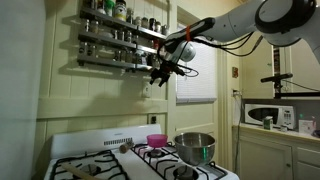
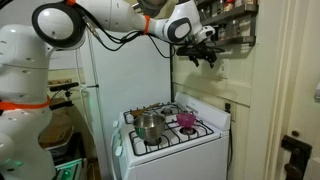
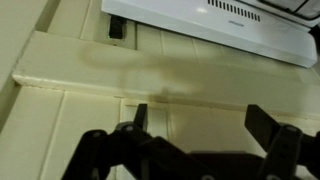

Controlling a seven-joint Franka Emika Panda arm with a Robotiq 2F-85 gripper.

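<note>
My gripper is open in the wrist view, its fingers spread wide with nothing between them. Beneath it are a cream wall ledge and panels, with the top of the white stove back at the upper edge. In exterior view 1 the gripper hangs high by the wall, just below the spice shelves and well above the stove. A silver pot and a pink bowl sit on the stove top. Both stand clear of the gripper.
Wall shelves full of jars and tins run close to the gripper. A wooden spoon lies over the left burners. A white microwave stands on the far counter. The air between gripper and stove is free.
</note>
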